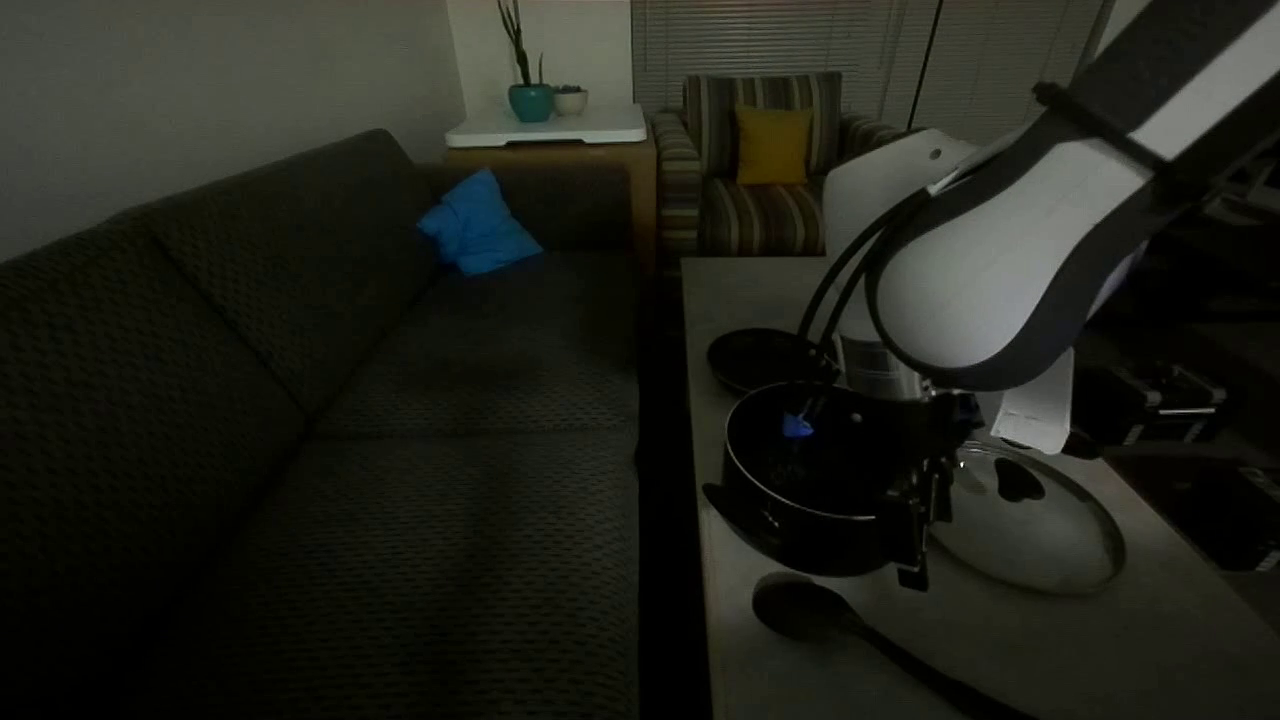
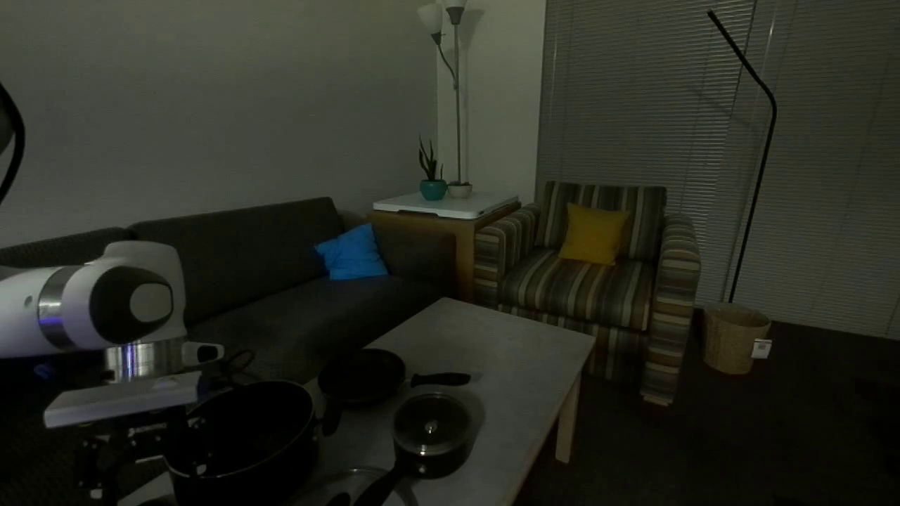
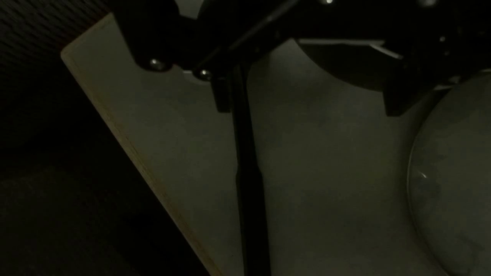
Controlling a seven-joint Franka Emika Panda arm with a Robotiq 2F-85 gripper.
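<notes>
My gripper stands open, its two fingers wide apart with nothing held between them. In the wrist view, a black spoon's handle (image 3: 252, 202) runs down the tabletop below, lined up close to the left finger; whether they touch cannot be told. The whole spoon (image 1: 810, 608) lies on the table in front of the deep black pot (image 1: 798, 504). In exterior view 1 my gripper overlaps the pot's right side. A glass lid (image 1: 1044, 528) rests to the right of the pot.
Behind the pot sits a black frying pan (image 2: 363, 377), with a small lidded saucepan (image 2: 432, 430) near it. The table's edge (image 3: 138, 156) borders a dark gap beside the sofa (image 1: 480, 504).
</notes>
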